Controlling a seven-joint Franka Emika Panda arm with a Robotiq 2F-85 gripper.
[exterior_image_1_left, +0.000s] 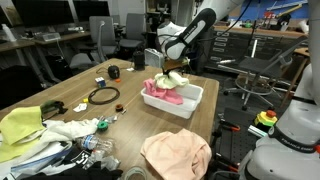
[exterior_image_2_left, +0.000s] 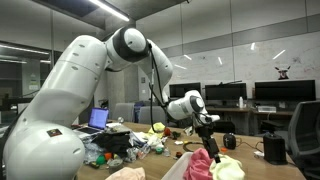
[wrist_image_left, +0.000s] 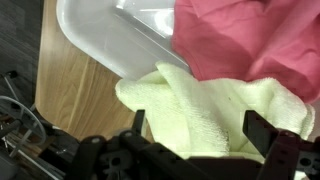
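Note:
A pale yellow cloth lies bunched over one end of a white bin, partly hanging over its rim. Beside it in the bin is a pink cloth, seen also as a pink heap in the first exterior view. My gripper is open right over the yellow cloth, with black fingers spread on either side of a fold. Whether the fingertips touch the fabric, I cannot tell. From the second exterior view, the yellow cloth appears under the gripper.
A peach cloth lies flat on the wooden table in front of the bin. White and yellow cloths, a clear bottle and a black cable ring occupy the left side. Bare tabletop separates them from the bin.

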